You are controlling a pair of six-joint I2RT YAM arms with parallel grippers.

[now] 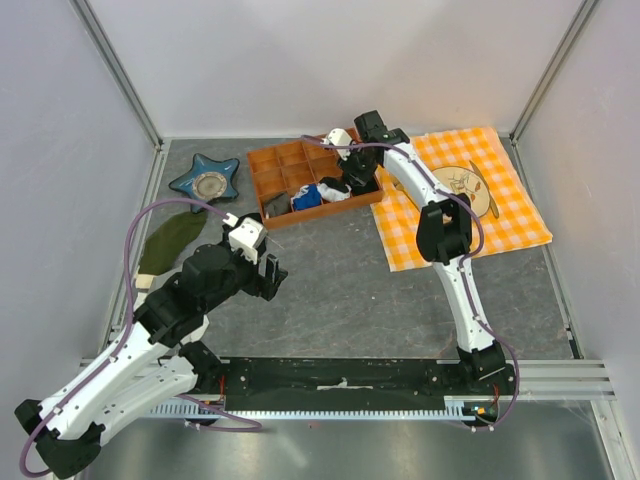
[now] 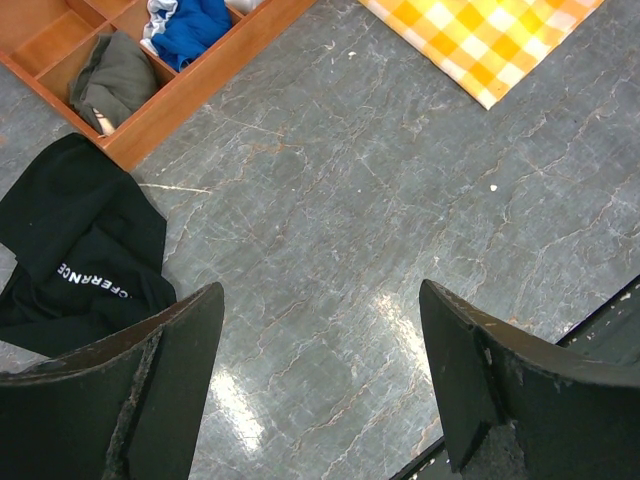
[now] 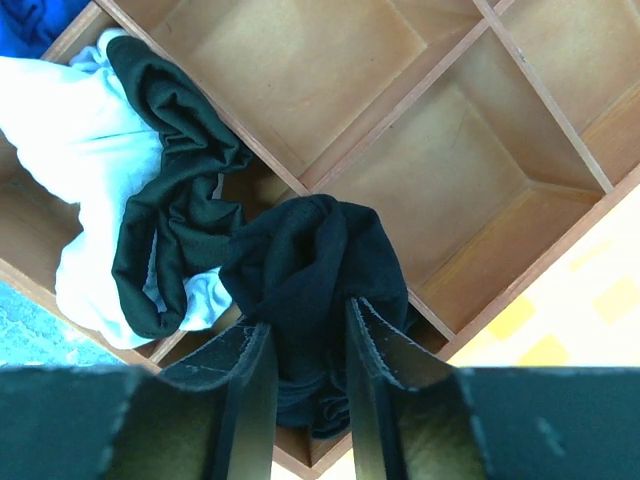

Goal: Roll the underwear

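A bundle of black cloth (image 3: pixel 315 260) rests in the end compartment of the wooden box. My right gripper is above it, fingertips partly apart with the cloth between them; whether they press on it I cannot tell. Flat on the table beside the box's left corner is a black garment (image 2: pixel 85 240) with white lettering on its band. My left gripper is open above bare table, to the right of that garment, with nothing between its fingers. In the top view, the left arm hides much of this garment.
The divided wooden box (image 1: pixel 322 210) also holds grey cloth (image 2: pixel 115 78), blue cloth (image 2: pixel 190 30) and white-and-black cloth (image 3: pixel 110 170); other compartments are empty. A checkered cloth (image 1: pixel 405 240) lies right of it, a blue star-shaped dish (image 1: pixel 228 172) left. The table's middle is clear.
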